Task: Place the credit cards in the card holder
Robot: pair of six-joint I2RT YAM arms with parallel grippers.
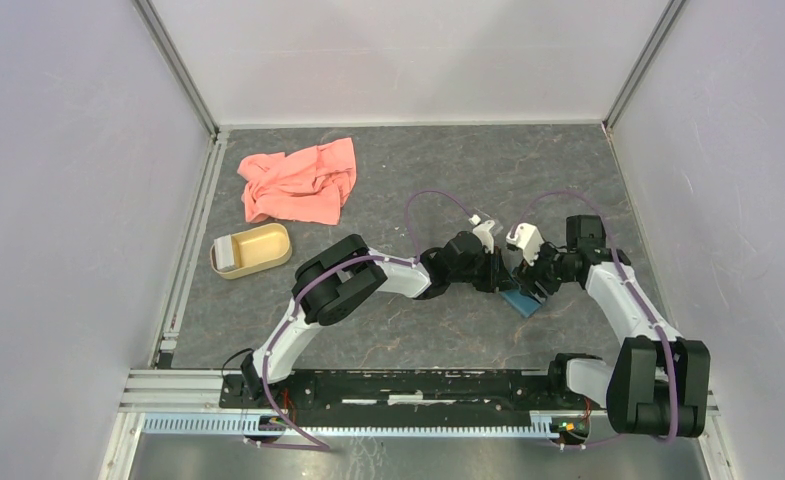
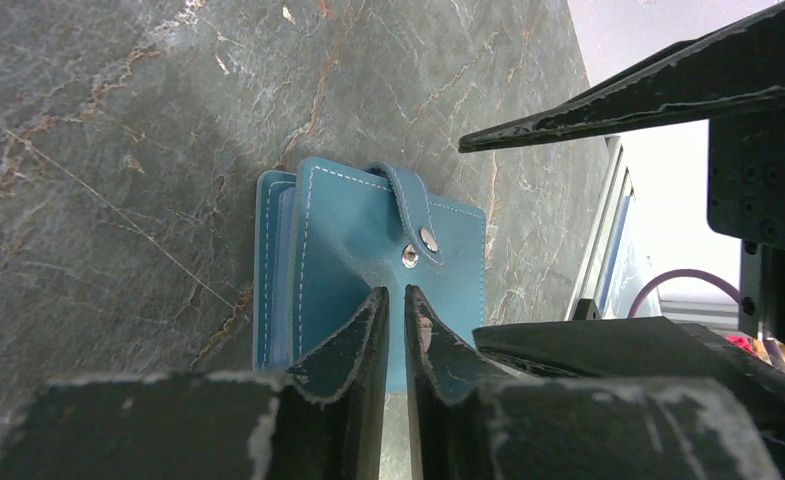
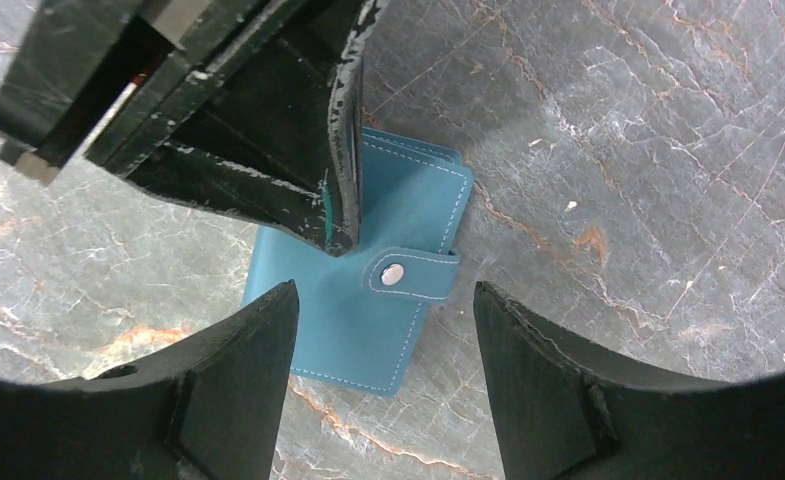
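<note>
The blue card holder (image 1: 526, 303) lies flat on the stone-patterned table, partly covered by both grippers. Its strap (image 3: 423, 273) and round snap (image 3: 393, 273) face up. At one edge the left wrist view shows stacked layers (image 2: 282, 275); whether cards are among them I cannot tell. My left gripper is shut over the holder's upper face, a narrow gap between its tips; what is pinched there is unclear. My right gripper is open above the holder, its fingers on either side of the strap area and nothing gripped.
A yellow tray (image 1: 268, 262) with a white box-like item (image 1: 224, 254) sits at far left. Behind it lies a crumpled coral cloth (image 1: 303, 180). The table's middle and back right are clear; both grippers crowd close together over the holder.
</note>
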